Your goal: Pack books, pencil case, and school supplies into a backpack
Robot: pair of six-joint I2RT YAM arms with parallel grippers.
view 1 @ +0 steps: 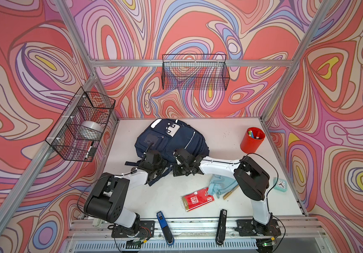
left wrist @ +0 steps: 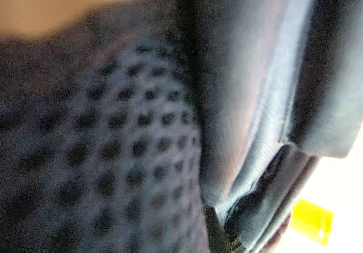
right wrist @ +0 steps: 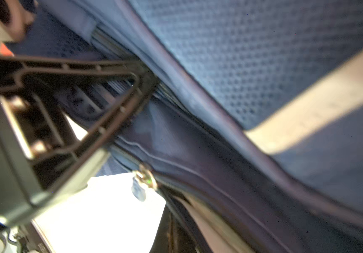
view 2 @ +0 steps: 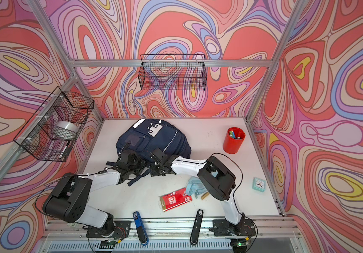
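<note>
A dark navy backpack (view 1: 185, 143) lies on its side at the back left of the table, its straps toward me. At its near edge, my left gripper (view 1: 163, 163) is shut on the backpack's fabric; mesh and folded cloth (left wrist: 147, 147) fill the left wrist view and hide its fingertips. My right gripper is shut with nothing between its fingers, its tip against the seam beside a zipper pull (right wrist: 145, 178). A red packet (view 1: 198, 198), a light-blue pouch (view 1: 219, 184) and a brown stick (view 1: 230, 192) lie at front right.
A red cup (view 1: 248, 145) holding small supplies stands at the back right. A teal clock (view 1: 280, 184) is near the right edge. Wire baskets (view 1: 195, 76) hang at the back and left. Between the backpack and the red cup, the table (view 1: 227, 132) is bare.
</note>
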